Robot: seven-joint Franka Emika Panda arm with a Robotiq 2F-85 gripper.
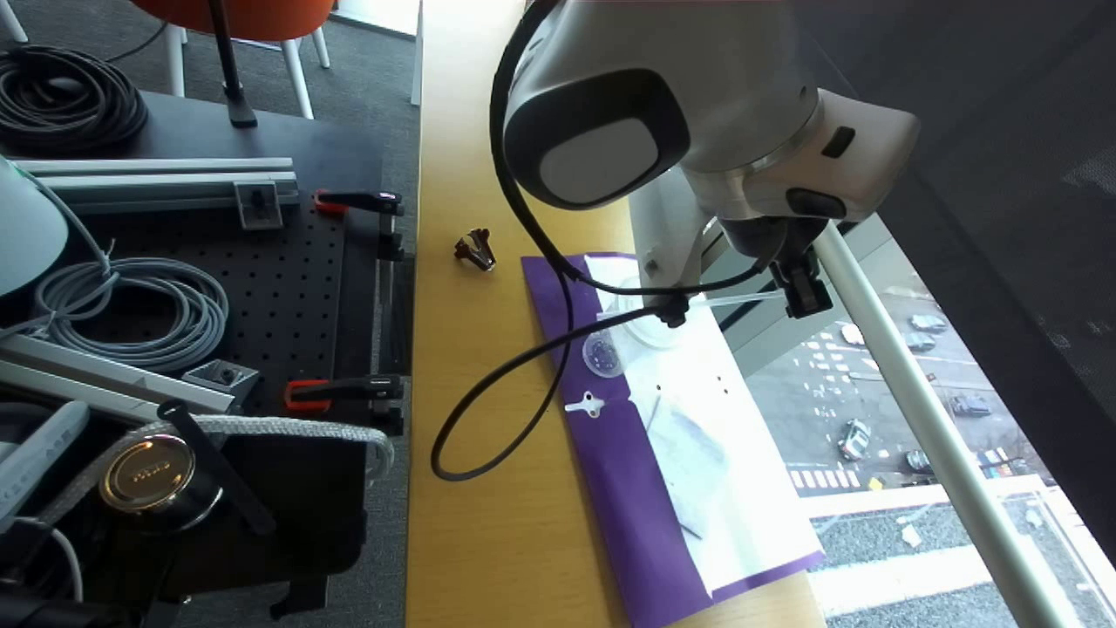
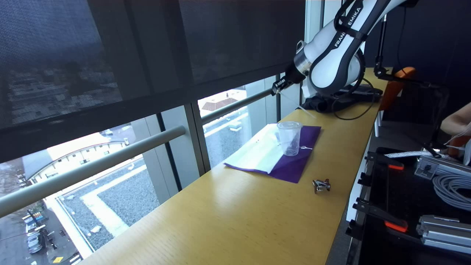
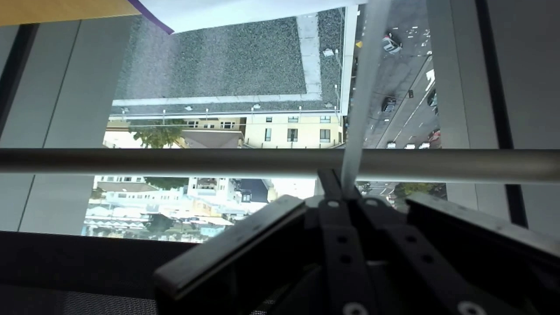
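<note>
Near the window, my gripper [image 2: 277,89] is shut on a thin translucent stick, like a straw [image 3: 362,94]. In the wrist view one end of the stick sits between the fingertips and the rest runs up out of the picture. In exterior view 2 the stick slants down toward the table, clear of the plastic cup. The clear cup [image 2: 290,137] stands upright on a purple and white sheet [image 2: 287,174]; in exterior view 1 the arm partly covers it. A small whitish key-shaped piece [image 1: 585,404] lies on the purple part.
A metal staple remover [image 2: 321,185] rests on the wooden table [image 2: 212,221]. A window rail [image 1: 921,419] runs close beside the gripper. The arm's black cable [image 1: 450,429] loops over the table. Bare table lies in the foreground of exterior view 2.
</note>
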